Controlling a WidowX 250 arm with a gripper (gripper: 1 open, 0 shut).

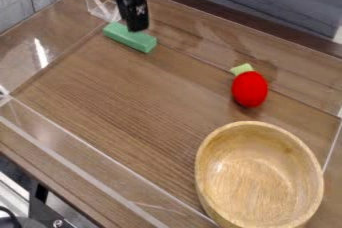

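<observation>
My gripper (130,17) hangs open near the top left, its dark fingers just above and behind a green block (130,38) lying on the wooden table (127,112). Nothing shows held between the fingers.
A red oval object (249,89) sits at the right, with a small pale green piece (242,69) just behind it. A large wooden bowl (258,177) fills the lower right. The middle and lower left of the table are clear.
</observation>
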